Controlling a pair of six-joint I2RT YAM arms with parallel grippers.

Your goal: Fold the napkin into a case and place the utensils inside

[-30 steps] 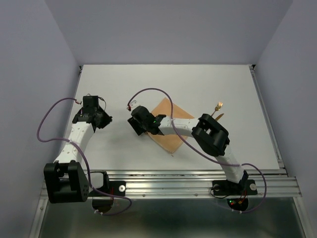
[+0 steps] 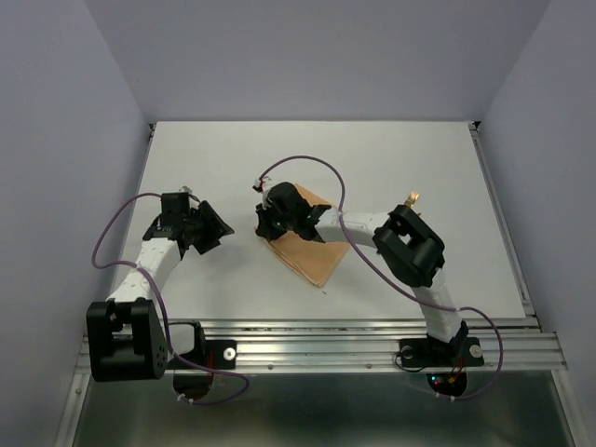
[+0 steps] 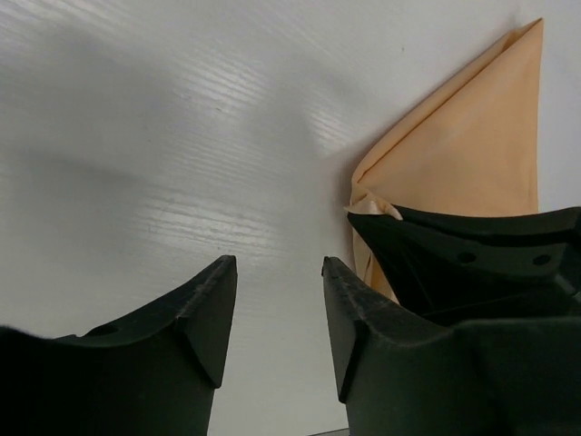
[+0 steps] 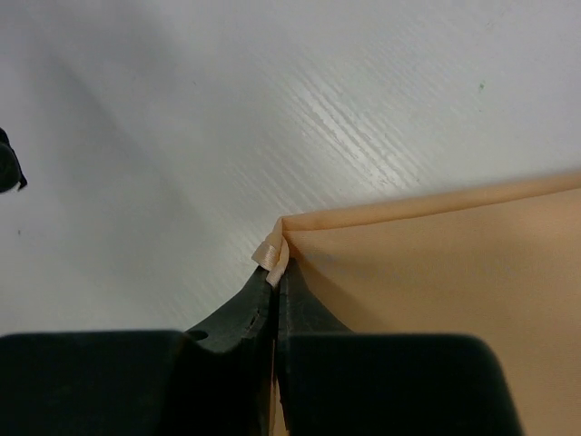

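The peach napkin lies on the white table, partly under the right arm. My right gripper is shut on its corner, where the cloth is pinched and lifted into a small fold beside a folded edge. My left gripper is open, with bare table between its fingers, just left of the napkin; in the left wrist view the right gripper's dark body covers part of the cloth. A gold fork lies to the right, with more utensils partly hidden by the right arm.
The table is clear across the back, at the front middle and around the left gripper. Grey walls stand at the sides and back, and a metal rail runs along the front edge.
The left gripper has moved right and forward toward the napkin, its fingers now visibly spread. The right gripper has shut on the napkin's corner and shifted slightly right.
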